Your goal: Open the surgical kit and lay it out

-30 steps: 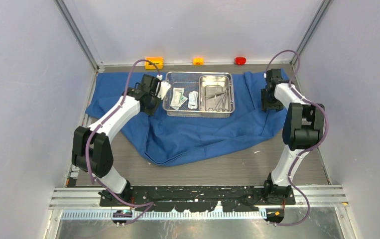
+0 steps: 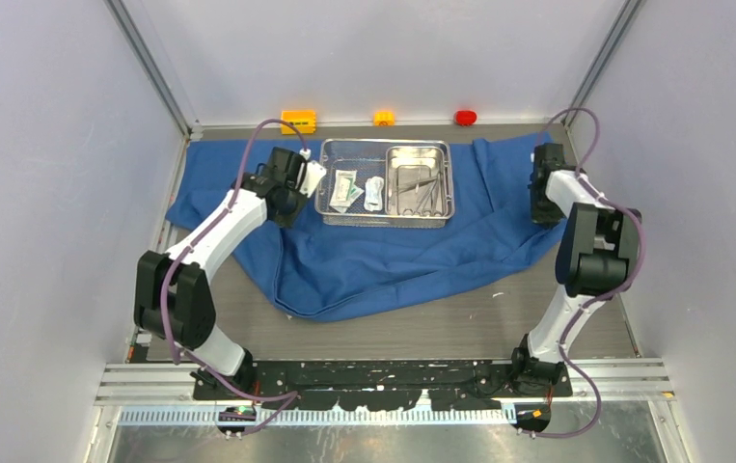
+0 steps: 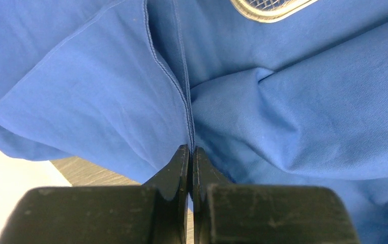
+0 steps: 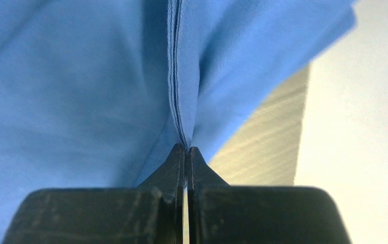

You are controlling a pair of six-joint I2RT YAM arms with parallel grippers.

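The blue drape [image 2: 373, 258] lies spread over the table, its front part creased. On top of it, at the back middle, rests the wire basket [image 2: 364, 221]. Its corner [image 3: 272, 19] shows in the left wrist view. My left gripper, left of the basket, is shut on a stitched edge of the drape [image 3: 95, 96]. Far to the right, my right gripper is shut with a folded edge of the drape [image 4: 181, 76] between its fingertips.
Inside the basket are packets [image 2: 343, 187], a white item [image 2: 374, 194] and a metal tray [image 2: 418, 150] with instruments. A yellow block [image 2: 298, 121], a smaller yellow one [image 2: 384, 118] and a red one [image 2: 465, 117] stand behind. Bare table [image 2: 422, 333] shows in front.
My right gripper has gone from open over the drape to shut on its edge, and has moved right with it. My left arm has shifted slightly left.
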